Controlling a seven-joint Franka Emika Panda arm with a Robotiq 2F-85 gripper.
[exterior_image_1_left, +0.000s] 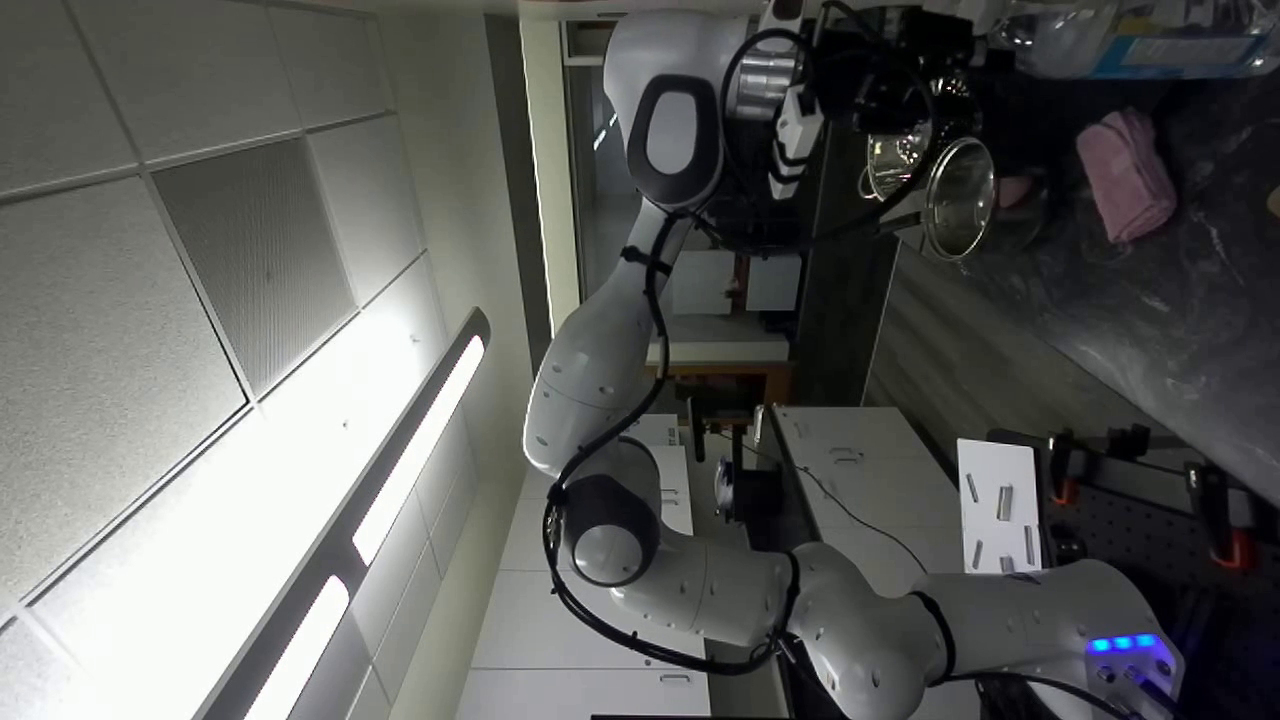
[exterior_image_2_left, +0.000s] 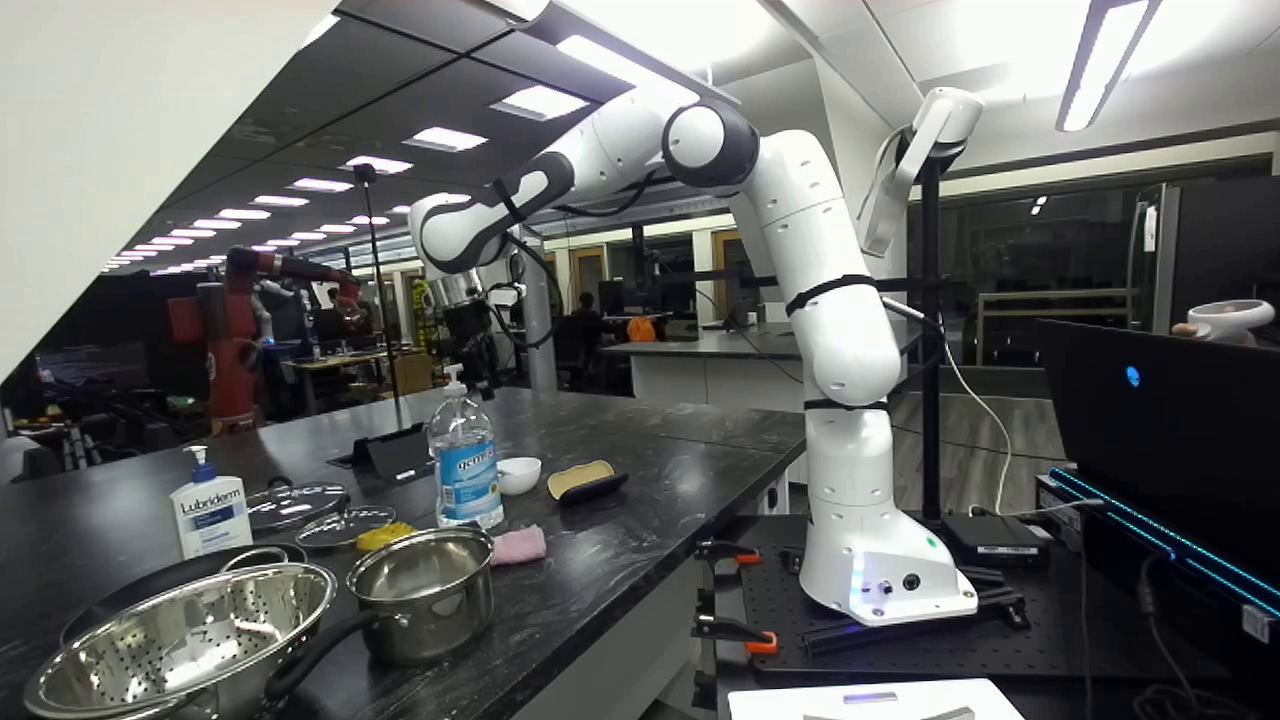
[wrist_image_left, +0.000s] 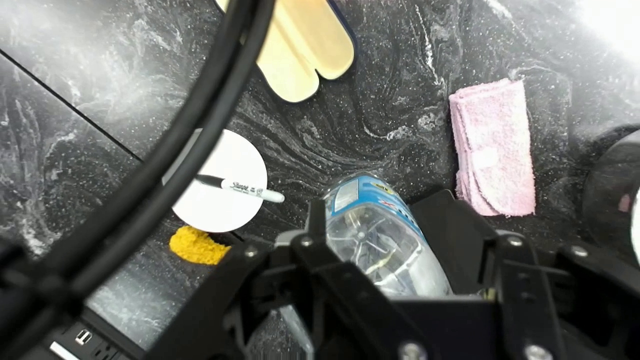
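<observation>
In exterior view 2 a clear pump bottle (exterior_image_2_left: 468, 462) with a blue label stands upright on the dark counter. My gripper (exterior_image_2_left: 483, 386) points down at the height of its white pump top (exterior_image_2_left: 453, 382). From the wrist, the bottle (wrist_image_left: 384, 240) shows between my two fingers, which stand apart; its upper end is hidden by the gripper body. One dark finger (wrist_image_left: 316, 219) is to the left of the bottle, the other to the right. Whether either touches the bottle cannot be made out. In exterior view 1 the gripper (exterior_image_1_left: 986, 56) is beside the bottle (exterior_image_1_left: 1128, 42).
A pink folded cloth (wrist_image_left: 493, 147), a white bowl (wrist_image_left: 231, 162) with a marker (wrist_image_left: 246, 189) across it, a lumpy yellow thing (wrist_image_left: 198, 245) and a tan-topped item (wrist_image_left: 303, 54) lie round the bottle. A steel pot (exterior_image_2_left: 426, 594), colander (exterior_image_2_left: 180, 648) and lotion bottle (exterior_image_2_left: 212, 510) stand nearby.
</observation>
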